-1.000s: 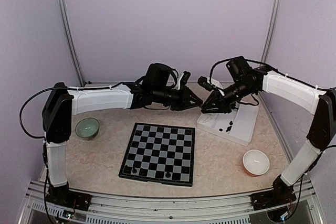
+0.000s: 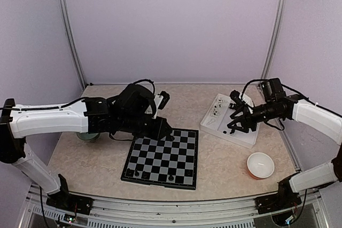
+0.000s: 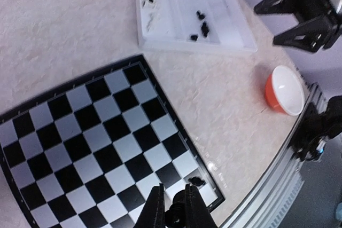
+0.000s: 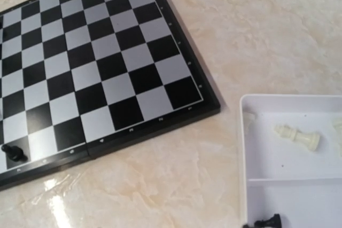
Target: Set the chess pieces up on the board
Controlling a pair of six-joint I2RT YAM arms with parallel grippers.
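Observation:
The black-and-white chessboard (image 2: 160, 156) lies flat mid-table, with a few black pieces near its front edge. In the left wrist view a dark standing piece (image 3: 196, 181) shows near the board's corner. My left gripper is shut on a black chess piece (image 3: 176, 215), held above the board; which piece it is, I cannot tell. My right gripper (image 2: 241, 124) stands open over the white tray (image 2: 243, 142), nothing seen between its fingers. In the right wrist view its fingers are out of sight; a pale piece (image 4: 299, 136) lies in the tray.
More dark pieces (image 3: 204, 29) lie loose in the tray's compartments. A white bowl (image 2: 260, 165) with an orange outside stands at the front right. A green bowl (image 2: 88, 137) is partly hidden under the left arm. Table between board and white bowl is clear.
The two grippers, close together by the tray before, have parted. My left gripper has moved left and forward over the board; the right one has shifted right over the tray.

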